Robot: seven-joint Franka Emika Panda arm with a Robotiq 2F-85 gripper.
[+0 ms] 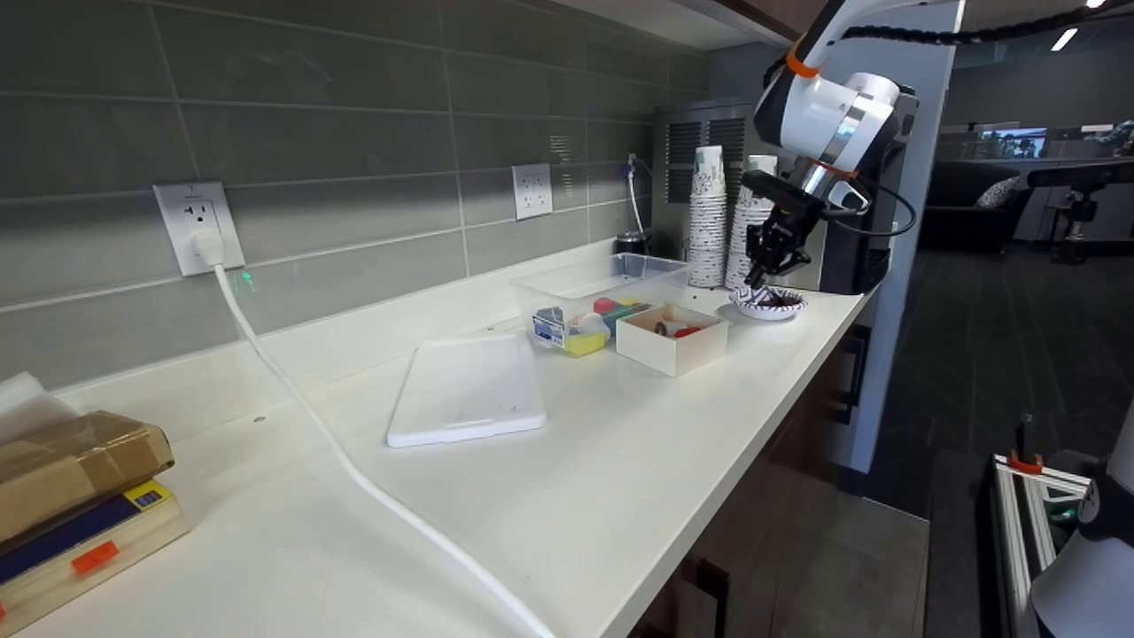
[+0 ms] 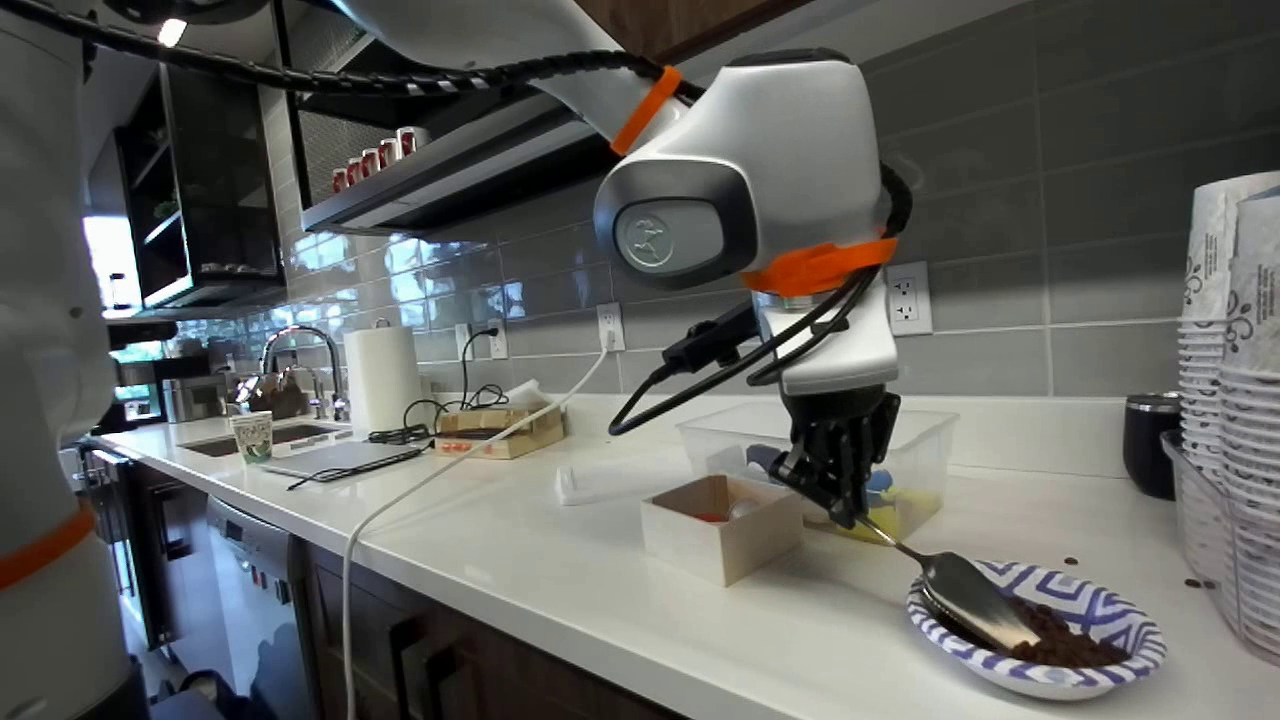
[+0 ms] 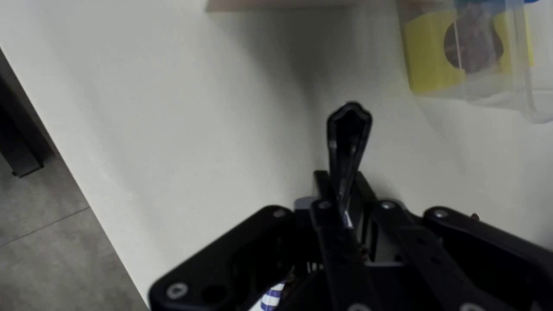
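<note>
A metal cake server (image 2: 974, 596) slants down from my gripper (image 2: 854, 518), which is shut on its handle. Its broad head rests in a paper bowl (image 2: 1122, 618) with a blue-and-white pattern, against dark brown crumbly stuff (image 2: 1068, 643). From exterior view 1 the bowl (image 1: 767, 313) shows near the counter's far end, with the gripper (image 1: 757, 278) just above its near side. In the wrist view the black handle end (image 3: 350, 122) sticks up between the fingers; the arm's own parts hide most of the bowl there.
Close to the bowl stand an open cream box (image 2: 723, 546) with small items and a clear plastic bin (image 1: 595, 278) holding coloured things. Stacked paper cups (image 2: 1214, 360) rise behind the bowl. A white board (image 1: 468, 388) lies flat. The counter's front edge runs close by.
</note>
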